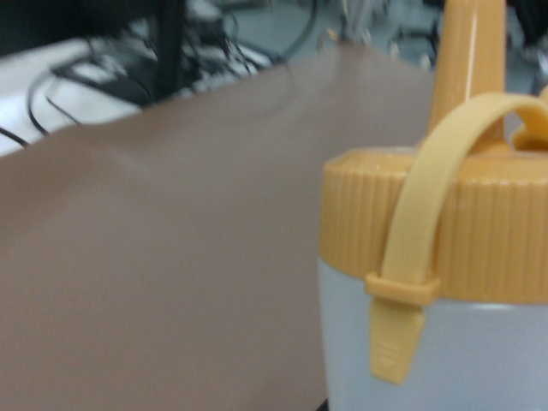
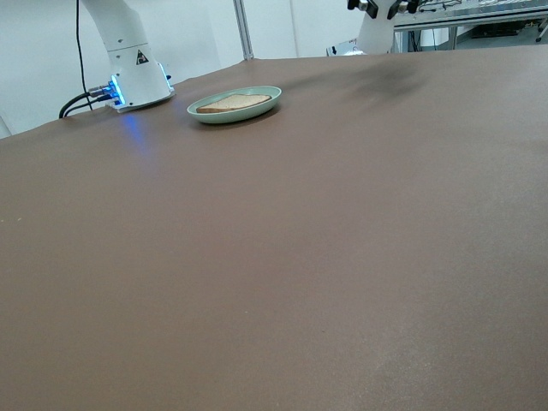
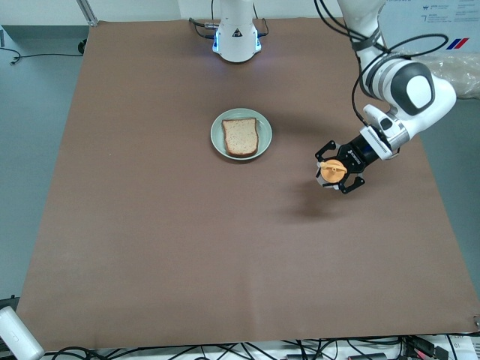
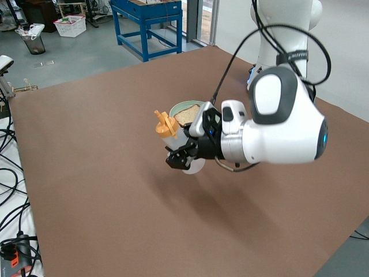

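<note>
My gripper (image 3: 337, 168) is shut on a squeeze bottle (image 4: 168, 130) with an orange cap and pale body, held raised above the table at the right of the left-camera view; the bottle fills the right of the wrist view (image 1: 437, 342). A pale green plate (image 3: 225, 150) with a slice of bread (image 3: 240, 136) lies near the table's middle, left of the gripper. In the top-camera view the plate (image 2: 261, 110) sits toward the back, with only part of the arm visible at the top edge.
The brown tabletop (image 3: 225, 255) is clear around the plate. My own white arm base (image 3: 236, 41) stands at the back edge with cables. More cables run along the front edge, and plastic-wrapped material (image 3: 450, 71) lies beyond the right edge.
</note>
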